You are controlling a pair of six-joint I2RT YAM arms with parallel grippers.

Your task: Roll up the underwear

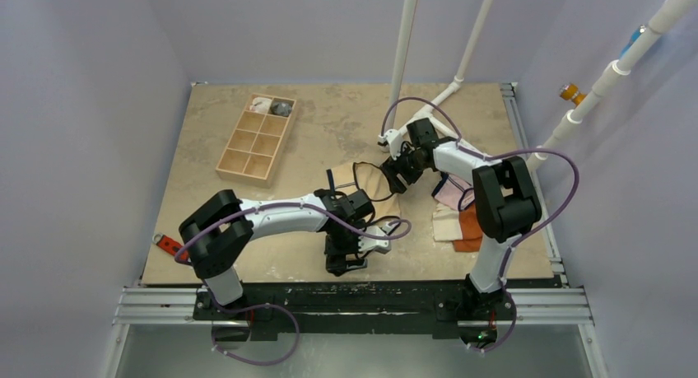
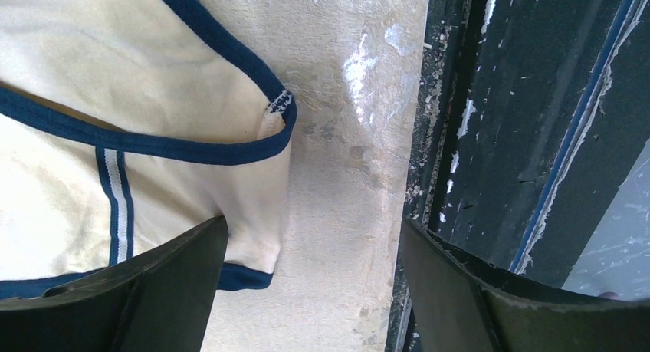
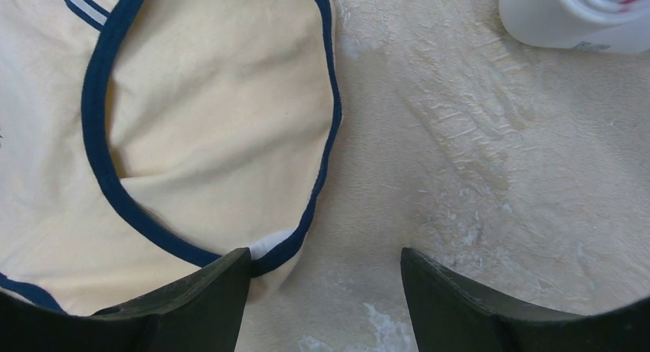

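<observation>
Cream underwear with navy trim (image 1: pixel 383 207) lies spread on the table, partly covered by my left arm in the top view. In the left wrist view my left gripper is part open, its fingers wide apart. One of them overlaps a side of the underwear (image 2: pixel 176 191); the other is toward the table's front edge. My right gripper also stands part open at the opposite side of the garment. One fingertip (image 3: pixel 238 271) meets the trimmed corner of the underwear (image 3: pixel 222 99), and the other is over bare table. Nothing is clamped in either gripper.
Folded pink cloth (image 1: pixel 453 191) and white and rust cloths (image 1: pixel 467 230) lie at the right. A divided wooden box (image 1: pixel 257 139) stands back left. White pipe (image 1: pixel 405 61) rises behind my right gripper. The front table edge is close to my left gripper.
</observation>
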